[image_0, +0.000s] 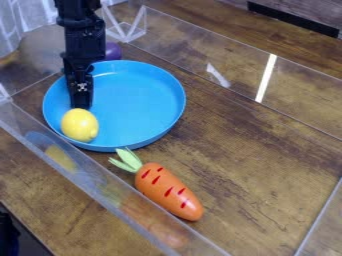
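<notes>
My black gripper (78, 88) reaches down from the top left over the left part of a blue plate (134, 105). It is open, its fingers dark and small in the view. A yellow lemon-like object (79, 125) lies on the plate's front left, below the gripper and apart from it. An orange toy carrot (167, 190) with green leaves lies on the wooden table to the front right of the plate.
A purple object (111, 51) sits behind the gripper, partly hidden. Clear plastic walls edge the work area at the left and right. The wooden table (241, 140) is otherwise bare to the right of the plate.
</notes>
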